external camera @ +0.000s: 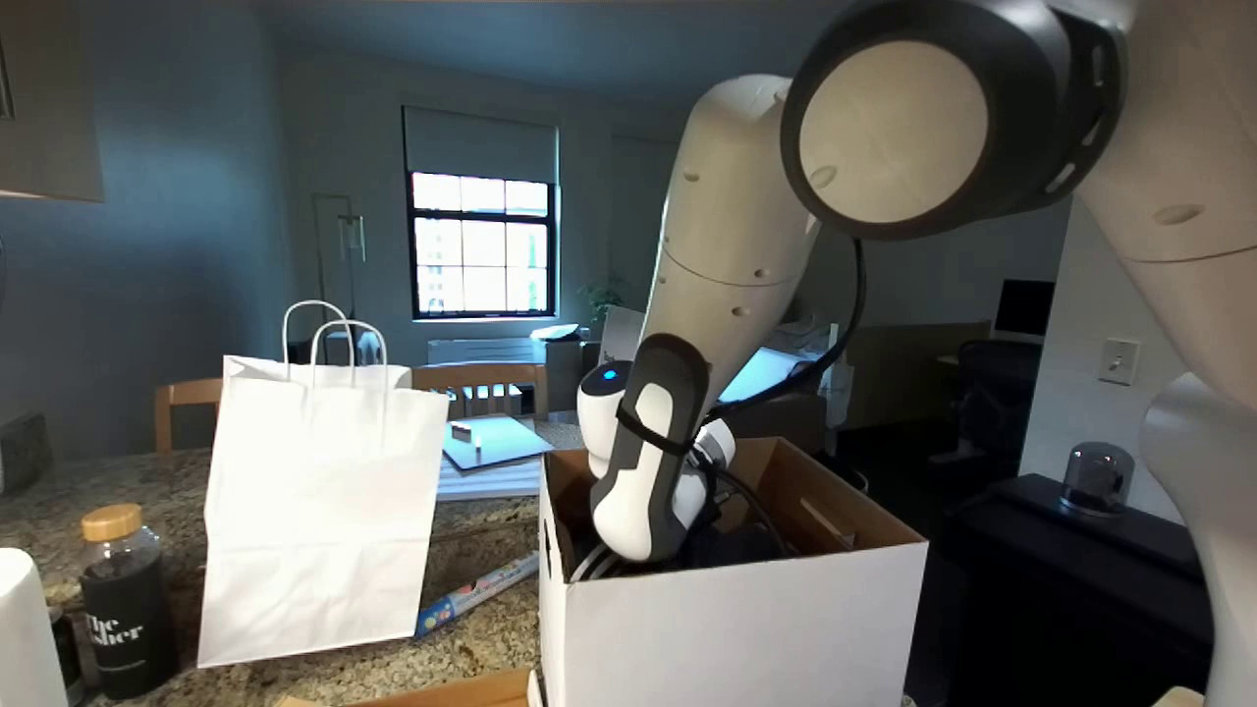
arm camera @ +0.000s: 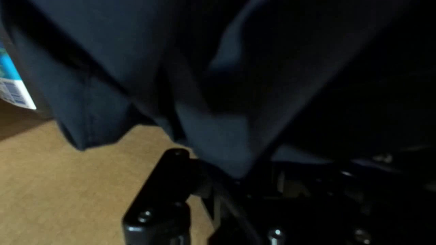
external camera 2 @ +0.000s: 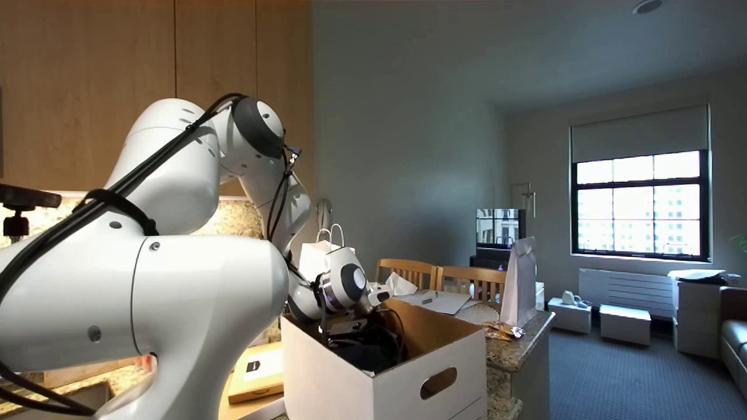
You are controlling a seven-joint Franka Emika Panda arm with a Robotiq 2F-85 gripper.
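Dark navy cloth (arm camera: pixel 233 134) fills most of the wrist view, its folds running down to a point at my gripper. The fingers are shut, with the gathered cloth between them; deep shadow hides part of the right finger. Both outside views show the hand lowered into an open white cardboard box (external camera: pixel 731 642), so the fingertips are out of sight there. Inside that box, beside the hand, lies a dark heap of cloth (external camera 2: pixel 367 350).
Close to the box's left stands a white paper bag (external camera: pixel 318 518). A blue tube-shaped packet (external camera: pixel 477 593) lies on the counter between them, and a dark bottle (external camera: pixel 124 607) stands farther left. The box walls closely surround the hand.
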